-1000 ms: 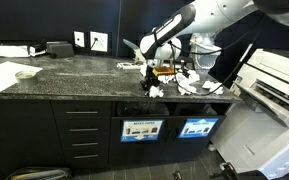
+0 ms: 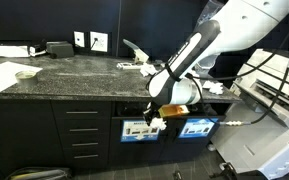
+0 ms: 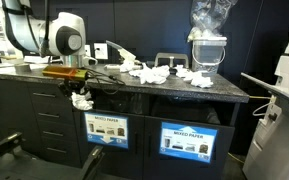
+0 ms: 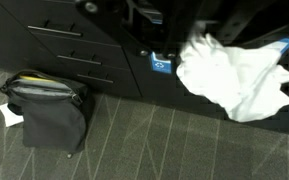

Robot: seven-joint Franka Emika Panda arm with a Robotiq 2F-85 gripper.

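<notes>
A crumpled white piece (image 4: 234,80), paper or cloth, hangs from my gripper (image 3: 80,93), which is shut on it. In exterior view 1 the same white piece (image 2: 158,124) shows just below the gripper, in front of the counter and lower than its top. The wrist view looks down past it to the carpet; its folds cover part of a blue bin label. My fingertips are dark and hard to make out. Several more crumpled white pieces (image 3: 154,74) lie on the dark countertop (image 3: 209,91).
Two bins labelled MIXED PAPER (image 3: 108,129) (image 3: 187,141) sit under the counter, beside dark drawers (image 2: 82,134). An open dark bag (image 4: 54,112) stands on the carpet (image 4: 169,150). A clear container (image 3: 208,52) is at the back.
The arm has come forward and down from over the counter, carrying the white piece from the counter's edge to in front of the bins. It looks larger in exterior view 1.
</notes>
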